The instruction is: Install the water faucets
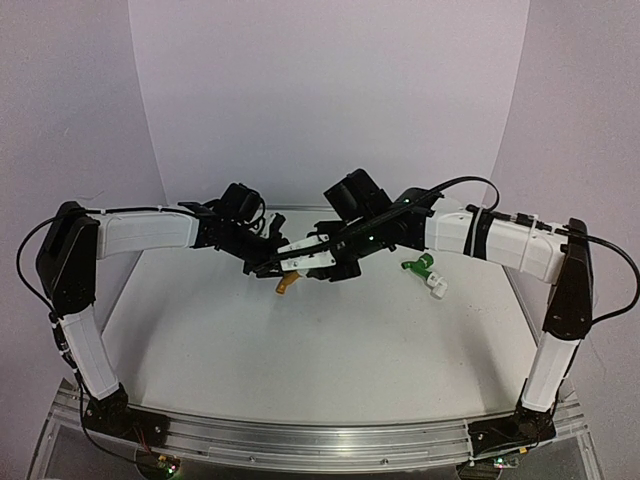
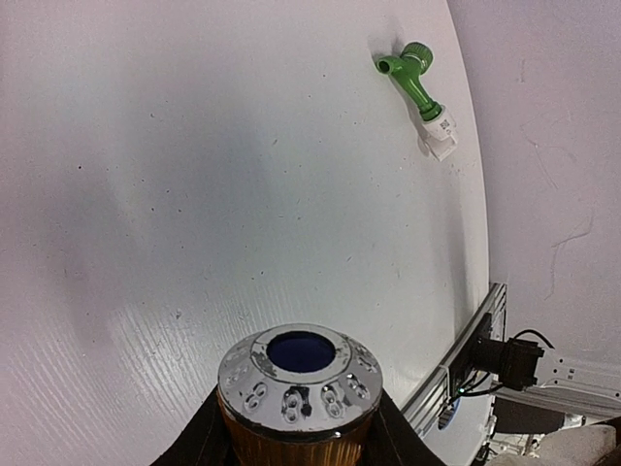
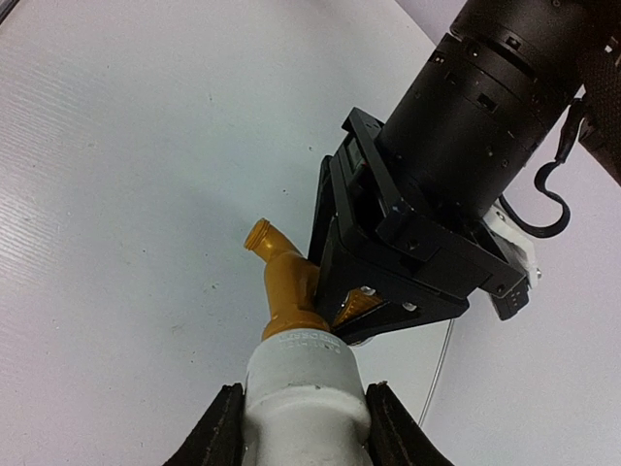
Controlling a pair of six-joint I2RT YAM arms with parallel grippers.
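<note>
An orange faucet (image 3: 291,286) is held off the table, with my left gripper shut on it. Its silver round end (image 2: 320,403) with a dark blue centre faces the left wrist camera. In the right wrist view, a white pipe fitting (image 3: 306,374) sits between the fingers of my right gripper, which is shut on it. The fitting's far end meets the orange body in line; how deeply they join is hidden. From above, both grippers crowd together left of centre, and only the orange spout (image 1: 287,283) shows below them.
A green faucet (image 1: 420,263) with a white fitting (image 1: 437,285) at its end lies on the right side of the table, clear of both arms. The table's front and middle (image 1: 310,360) are bare. Walls enclose the back and sides.
</note>
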